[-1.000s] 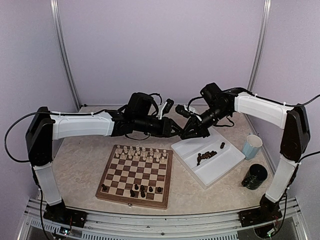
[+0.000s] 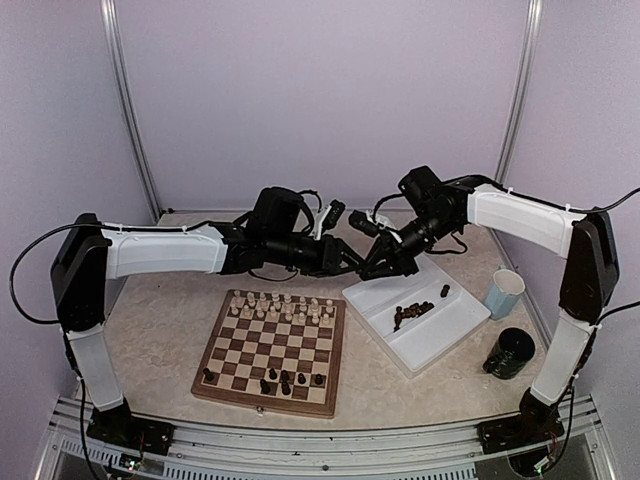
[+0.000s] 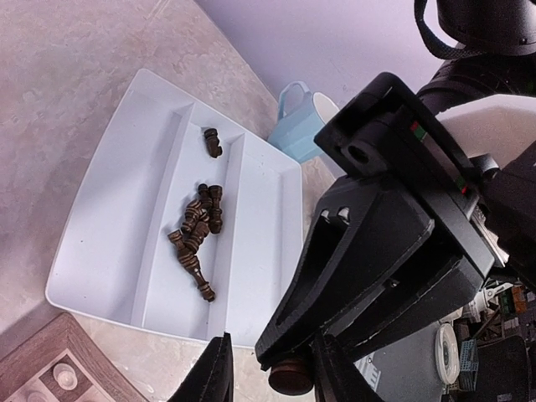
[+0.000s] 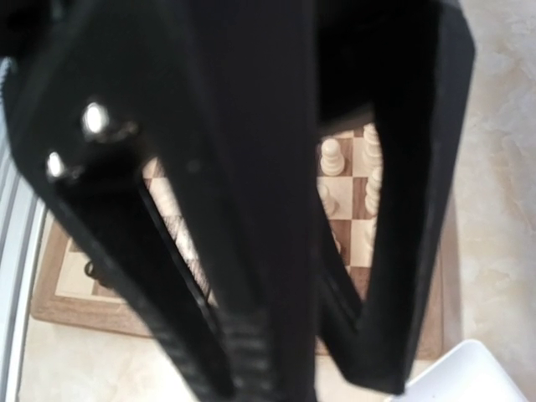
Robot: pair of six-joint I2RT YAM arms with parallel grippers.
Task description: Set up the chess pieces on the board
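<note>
My two grippers meet in mid-air above the table. In the left wrist view my left gripper has its fingers apart around a dark chess piece, which my right gripper holds. The wooden chessboard has white pieces along its back rows and several black pieces near the front. More dark pieces lie in the middle compartment of the white tray. The right wrist view is mostly filled by black gripper parts, with the board behind.
A light blue mug stands right of the tray, and a dark cup stands in front of it. The table left of the board is clear.
Both arms are almost still; my left gripper sits very slightly lower than a second ago. The board and tray are unchanged.
</note>
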